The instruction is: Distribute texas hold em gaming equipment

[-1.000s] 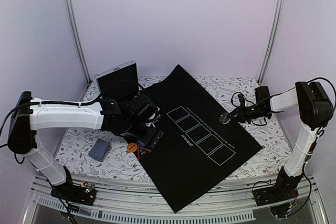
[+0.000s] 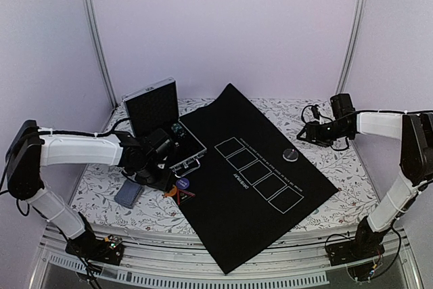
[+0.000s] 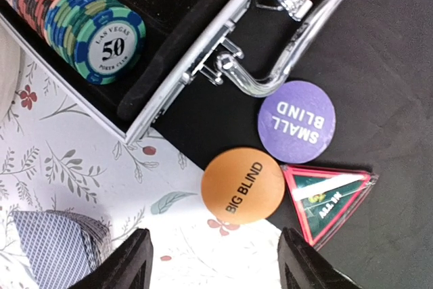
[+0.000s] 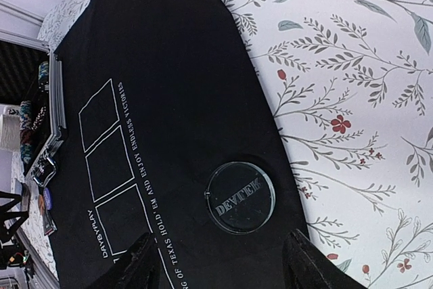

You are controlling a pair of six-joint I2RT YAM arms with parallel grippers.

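Observation:
A black mat (image 2: 243,235) with card boxes lies on the table, a clear DEVTEK disc (image 4: 240,197) on its right. At left an open chip case (image 2: 149,106) holds stacked chips (image 3: 101,45); beside it lie an orange BIG BLIND disc (image 3: 242,184), a purple SMALL BLIND disc (image 3: 295,120), a triangular ALL IN marker (image 3: 325,201) and a card deck (image 2: 128,193). My left gripper is over these markers, fingers apart and empty. My right gripper is raised beside the clear disc, fingers apart and empty.
The floral tabletop (image 2: 169,218) shows around the mat, clear at the right. The middle and near part of the mat are bare. White walls close in the back and sides.
My left gripper has moved left, away from the mat and toward the table's left part. My right gripper has risen away from the clear disc, which stays on the mat.

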